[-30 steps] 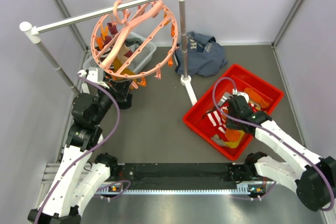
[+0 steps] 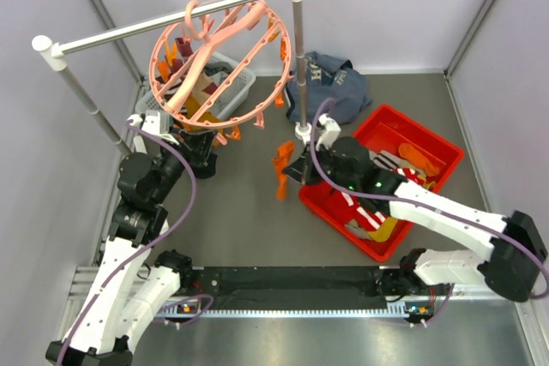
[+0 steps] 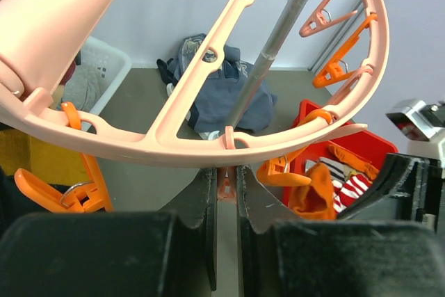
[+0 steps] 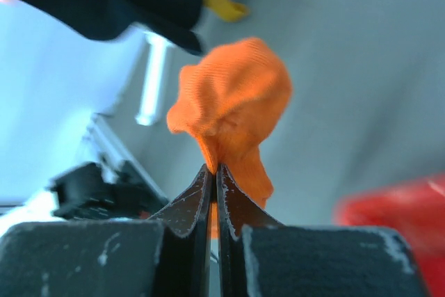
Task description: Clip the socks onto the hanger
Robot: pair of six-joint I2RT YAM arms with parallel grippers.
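Note:
A pink round hanger [image 2: 257, 113] with pink and orange clips hangs from a metal rail [image 2: 171, 16]. My left gripper is shut on a pink clip [image 3: 227, 186] at the hanger's near rim. My right gripper is shut on an orange sock [image 4: 229, 102], which hangs in the air left of the red bin [image 2: 326, 220], below the hanger's right side in the top view. More socks [image 2: 416, 160] lie in the red bin.
A white basket [image 2: 236, 100] stands behind the hanger. A crumpled blue garment [image 2: 334, 92] lies at the back beside the stand's post [image 2: 300, 49]. The grey floor between the arms is mostly clear.
My right gripper has risen out of the red bin and moved left, carrying the orange sock. The left arm and the hanger look the same.

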